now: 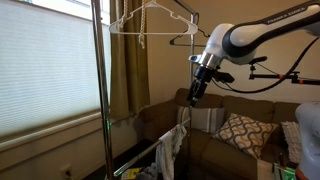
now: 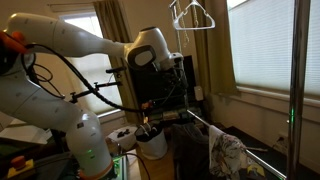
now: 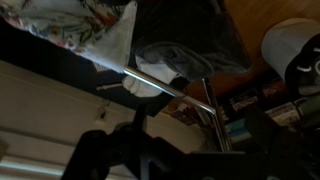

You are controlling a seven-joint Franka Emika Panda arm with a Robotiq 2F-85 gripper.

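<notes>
My gripper [image 1: 192,101] points down beside the clothes rack's far post in exterior view 1. Its fingers stand apart in the wrist view, with nothing held between the dark fingers. Over the rack's low rail [image 3: 165,88] lie a patterned light cloth [image 3: 75,28] and a dark garment [image 3: 185,35]; the same patterned cloth [image 2: 228,152] shows in exterior view 2. Higher up, a white hanger [image 1: 155,31] and a dark hanger [image 1: 187,42] hang from the rack, both empty. The gripper is well below the hangers and apart from the cloths.
Behind the rack stands a brown sofa [image 1: 222,152] with patterned cushions [image 1: 245,134]. The rack's near post [image 1: 104,95] rises close to the window blind [image 1: 50,75]. A white bin [image 3: 288,42] sits on the floor at the right of the wrist view.
</notes>
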